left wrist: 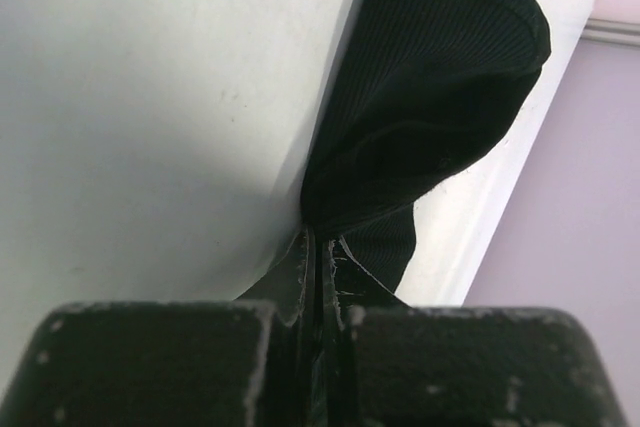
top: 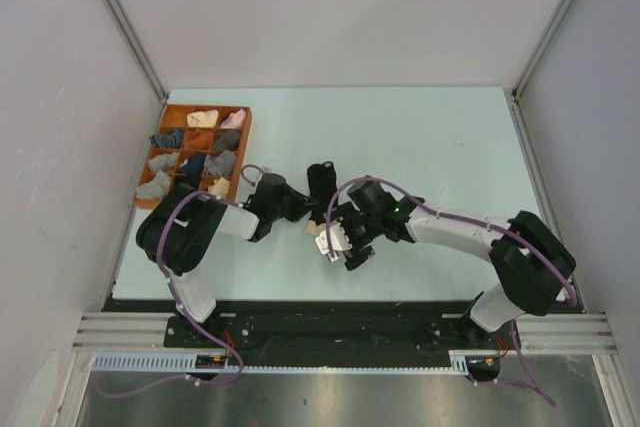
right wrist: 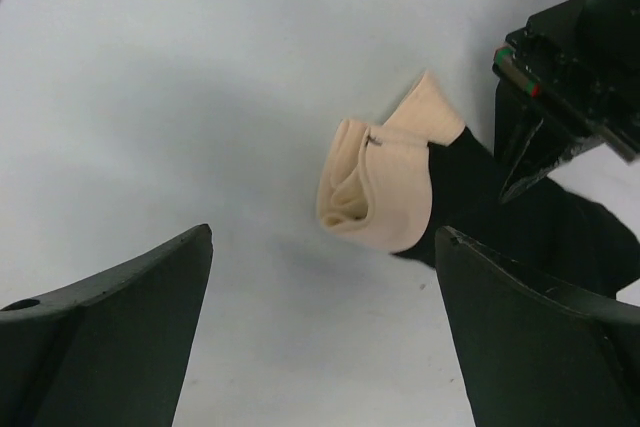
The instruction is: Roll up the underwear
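The underwear is a narrow dark folded strip with a beige end. In the top view its dark part [top: 321, 179] lies mid-table, its near half between my two grippers. My left gripper is shut on its dark side edge, with cloth gathered at the fingertips; the dark fabric [left wrist: 425, 77] stretches away beyond. The beige end [right wrist: 385, 187] shows in the right wrist view, partly folded, still on the table. My right gripper is open above that end, its fingers [right wrist: 150, 317] apart with nothing gripped.
An orange divided box [top: 247, 137] holding several rolled cloths stands at the back left, behind my left arm. The white table [top: 430, 132] is bare at the back and right. Both grippers are close together over the cloth.
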